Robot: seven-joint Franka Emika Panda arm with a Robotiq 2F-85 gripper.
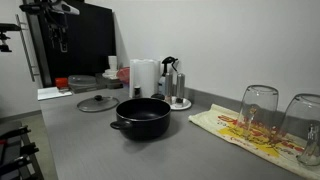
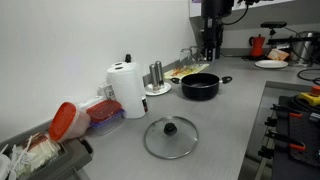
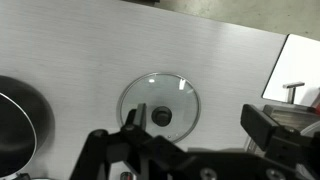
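Observation:
High over the counter, my gripper stands open, its fingers wide apart with nothing between them. In the wrist view a glass lid (image 3: 150,95) with a dark knob (image 3: 162,116) lies flat on the counter below, partly behind the left finger. That lid (image 2: 184,140) shows whole in exterior view 2. A black two-handled pot (image 1: 143,119) sits uncovered on the counter, apart from the lid. Only part of the pot (image 3: 38,112) appears at the wrist view's left edge. In exterior view 1 the gripper (image 1: 62,46) is at upper left.
Two upturned glass jars (image 1: 258,108) stand on a patterned cloth (image 1: 215,120). Paper towels (image 2: 128,90), metal shakers (image 2: 155,75) and plastic containers (image 2: 70,122) line the wall. Bare counter (image 1: 195,155) surrounds the pot's near side.

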